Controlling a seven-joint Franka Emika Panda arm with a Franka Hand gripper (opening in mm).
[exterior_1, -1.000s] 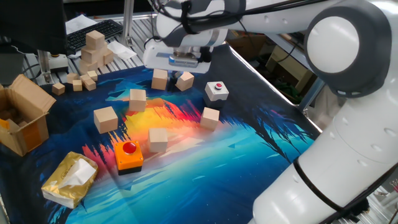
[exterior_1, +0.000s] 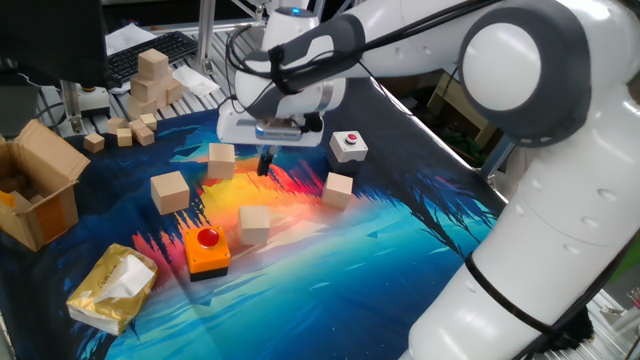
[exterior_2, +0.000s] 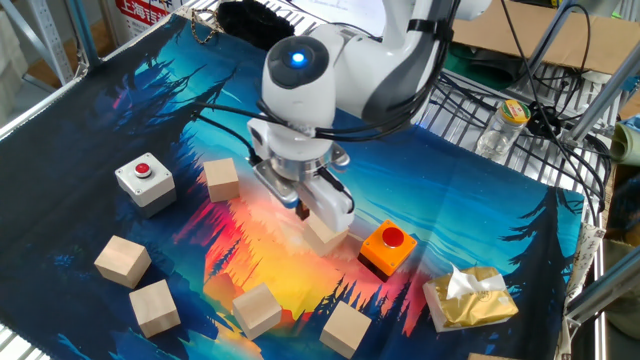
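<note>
My gripper (exterior_1: 264, 162) hangs above the middle of the printed cloth, its dark fingertips low over the orange part. It shows near the centre in exterior view 2, where the gripper (exterior_2: 303, 211) partly covers a wooden cube (exterior_2: 325, 238). Whether the fingers are open or shut cannot be made out, and no object shows held. In exterior view 1, wooden cubes stand around it: one to the left (exterior_1: 221, 161), one farther left (exterior_1: 170, 193), one nearer the camera (exterior_1: 254, 226) and one to the right (exterior_1: 337, 191). The hand hides the two cubes behind it.
An orange box with a red button (exterior_1: 207, 253) and a gold tissue pack (exterior_1: 113, 290) lie at the front left. A grey button box (exterior_1: 348, 148) stands right of the gripper. At far left are an open carton (exterior_1: 45, 185) and small blocks (exterior_1: 139, 131). The cloth's front right is clear.
In exterior view 1 my gripper has come down and slightly left, with the arm following. Two cubes at the back, visible earlier, are now behind the hand. The objects on the cloth have not visibly moved.
</note>
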